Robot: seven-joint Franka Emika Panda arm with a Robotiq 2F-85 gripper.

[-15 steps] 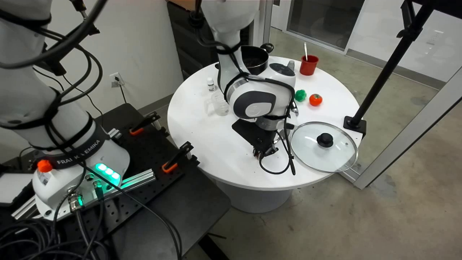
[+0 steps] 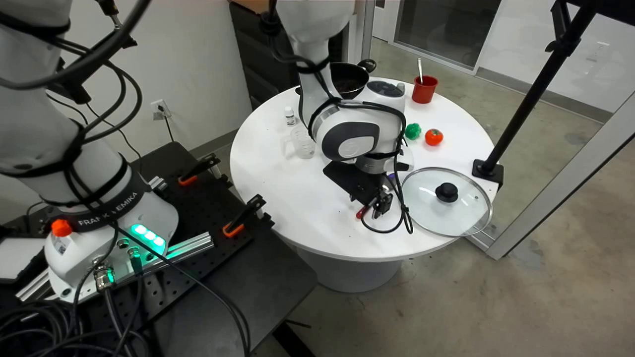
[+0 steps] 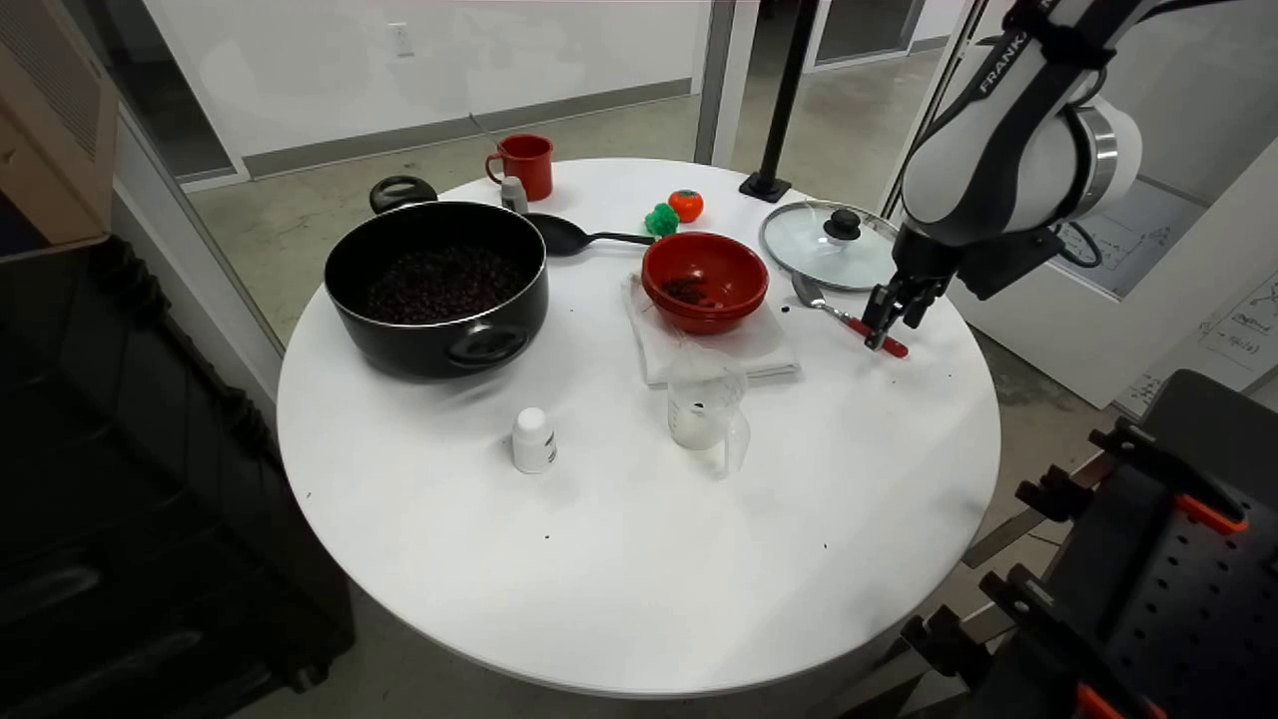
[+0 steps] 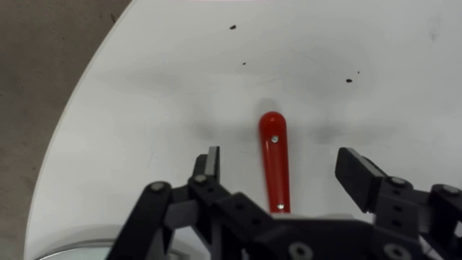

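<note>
A spoon-like utensil [image 3: 810, 292] with a metal head and a red handle [image 4: 277, 173] lies on the white table. My gripper is low over that handle, its fingers apart on either side. White table shows between the handle and both fingers, so neither touches it in the wrist view. In exterior view 2 the gripper [image 3: 896, 329] covers part of the handle near its end. Only a bit of red handle [image 2: 360, 212] shows beside the fingers in exterior view 1.
A glass lid [image 3: 827, 258] lies close to the utensil's head. Red bowls [image 3: 704, 314] rest on a folded white cloth [image 3: 767, 360]. Farther off are a black pot of beans [image 3: 359, 342], a clear measuring cup [image 3: 695, 419] and a white bottle [image 3: 534, 443]. The front of the table is clear.
My gripper has shifted slightly right in exterior view 1 and turned a little. More of the red handle's end now shows beside its fingers.
</note>
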